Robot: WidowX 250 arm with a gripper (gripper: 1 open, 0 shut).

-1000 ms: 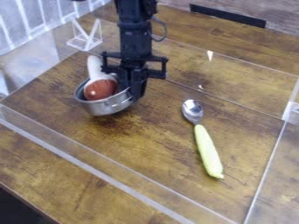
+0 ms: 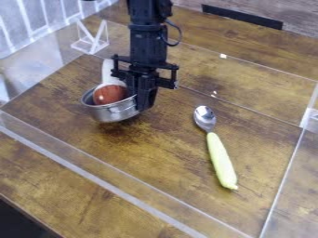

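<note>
The black arm comes down from the top centre, and its gripper (image 2: 147, 85) is low at the right rim of a steel bowl (image 2: 117, 109). A red round object (image 2: 112, 93) sits inside the bowl, with a white object (image 2: 108, 71) behind it. The fingertips are dark and partly merged with the bowl's edge, so whether anything is between them cannot be made out.
A spoon with a pale yellow handle (image 2: 220, 158) lies on the wooden table (image 2: 149, 186) to the right. A white stand-like object (image 2: 92, 39) is at the back left. The front and right of the table are mostly clear.
The gripper and bowl have shifted very slightly over the last second. The spoon has not moved.
</note>
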